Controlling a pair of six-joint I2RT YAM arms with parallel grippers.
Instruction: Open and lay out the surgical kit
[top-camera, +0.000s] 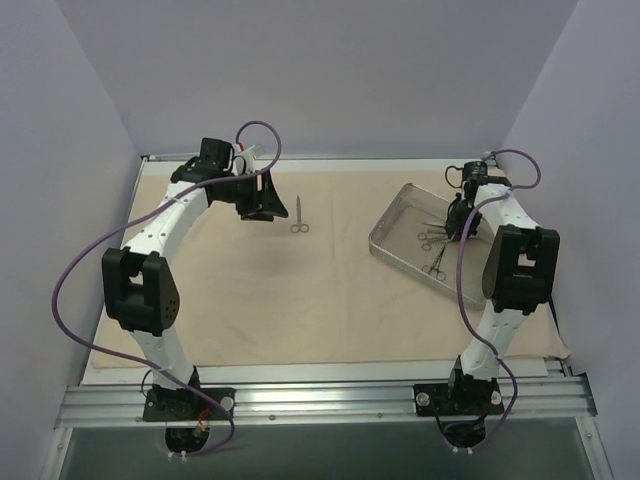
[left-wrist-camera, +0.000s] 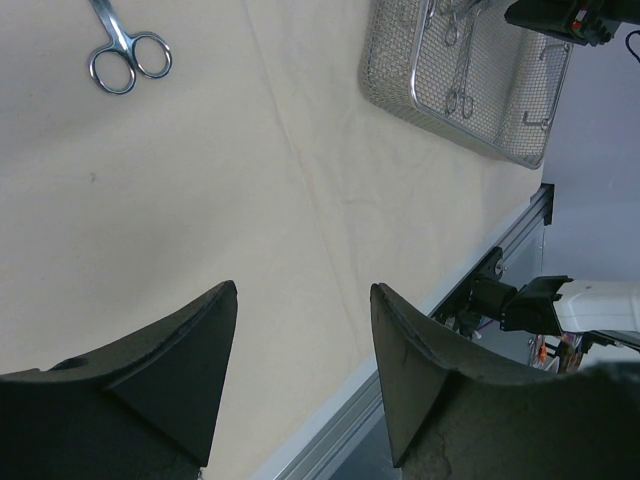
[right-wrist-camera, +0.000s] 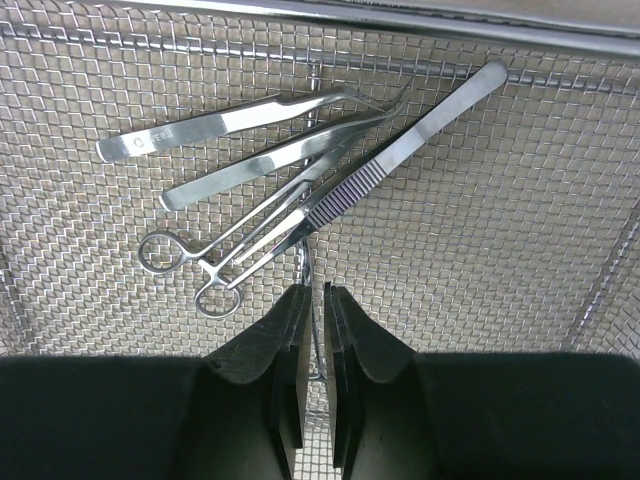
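A pair of scissors (top-camera: 298, 226) lies on the cream drape, right of my left gripper, which hangs open and empty above the drape. My right gripper is over the wire tray (top-camera: 400, 260), its fingertips close together on or just above a thin upright instrument (right-wrist-camera: 306, 260); a narrow gap shows between them. Beside it in the tray lie tweezers (right-wrist-camera: 220, 122), a second angled pair (right-wrist-camera: 235, 172), ridged forceps (right-wrist-camera: 440, 110) and ring-handled instruments (right-wrist-camera: 215, 270).
The drape (top-camera: 250, 300) is mostly clear on the left and centre. The tray's near wall and rim separate it from the open cloth. Side walls stand at both ends of the table.
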